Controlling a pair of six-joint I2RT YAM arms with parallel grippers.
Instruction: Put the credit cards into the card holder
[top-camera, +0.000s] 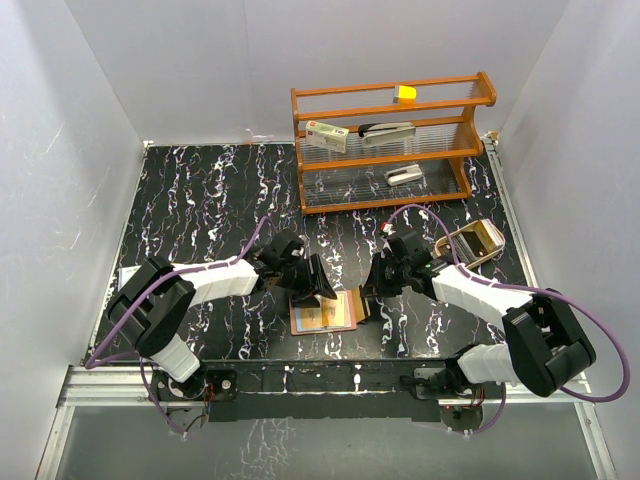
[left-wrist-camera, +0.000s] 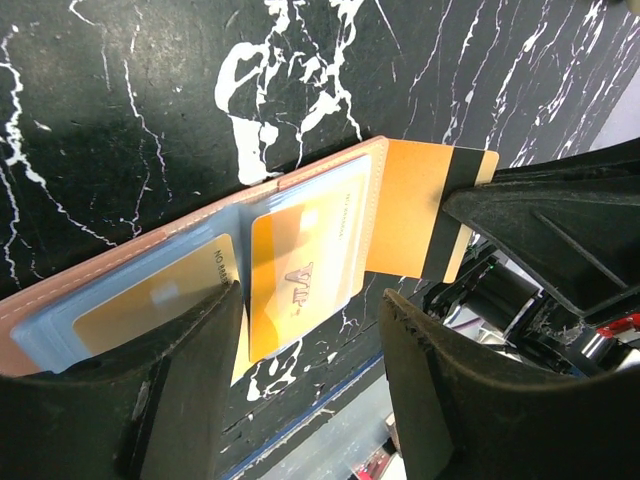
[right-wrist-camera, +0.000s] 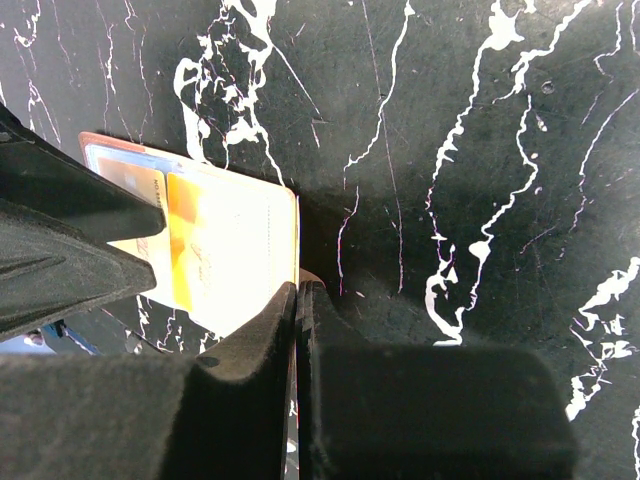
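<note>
The card holder (top-camera: 322, 318) lies unfolded at the front middle of the table, with clear pockets. A card with an orange band and a logo (left-wrist-camera: 300, 270) sits at one pocket in the left wrist view, and a yellowish card (left-wrist-camera: 160, 305) lies in the pocket beside it. Over the logo card my left gripper is open, its two fingers apart. My right gripper is shut on the holder's thin edge, seen nearly edge-on. That side is an orange flap with a black band (left-wrist-camera: 425, 205).
A wooden rack (top-camera: 380, 207) with boxes and a stapler stands at the back. To the right is a small wooden box (top-camera: 470, 243). The table left of the holder is largely bare.
</note>
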